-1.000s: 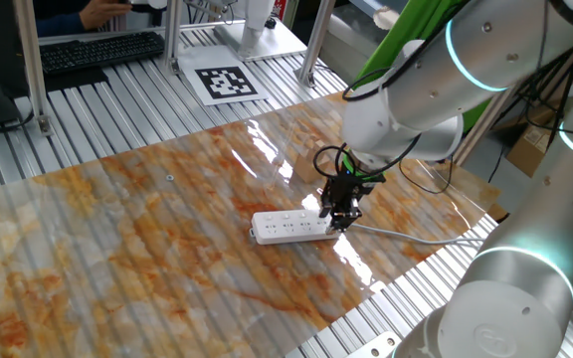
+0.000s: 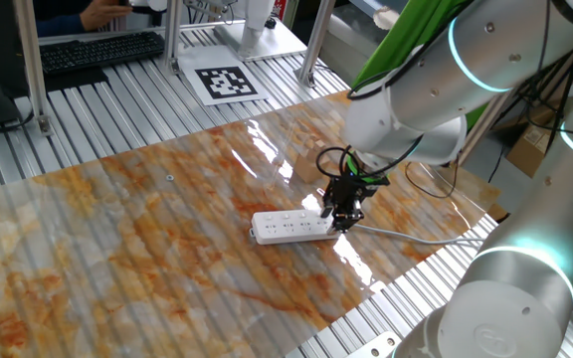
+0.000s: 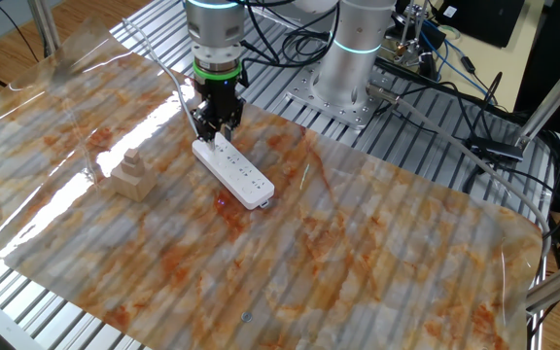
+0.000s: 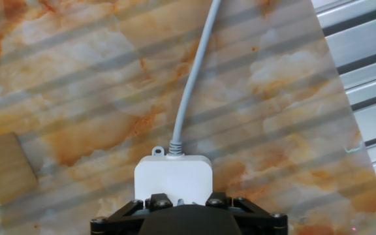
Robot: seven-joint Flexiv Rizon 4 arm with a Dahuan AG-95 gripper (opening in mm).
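Note:
A white power strip [image 2: 285,227] with a row of sockets lies flat on the marbled sheet [image 2: 117,239]. Its grey cord [image 4: 193,85] leaves the end nearest the robot. Over that same end is my gripper [image 3: 219,132], pointing down, its tips at or very close to the strip's top. In the wrist view the strip's end [image 4: 173,171] shows ahead of the dark fingers [image 4: 158,200]; the gripper's body hides the rest. Whether the fingers are shut on anything there cannot be made out.
A small wooden block piece [image 3: 132,179] rests on the sheet, apart from the strip. A printed marker [image 2: 225,83] and a keyboard [image 2: 102,52] are on the slatted table beyond. Much of the sheet is bare.
The arm and gripper have shifted very slightly to the right in exterior view 1, with the black cable loop moving along. The power strip has stayed in place.

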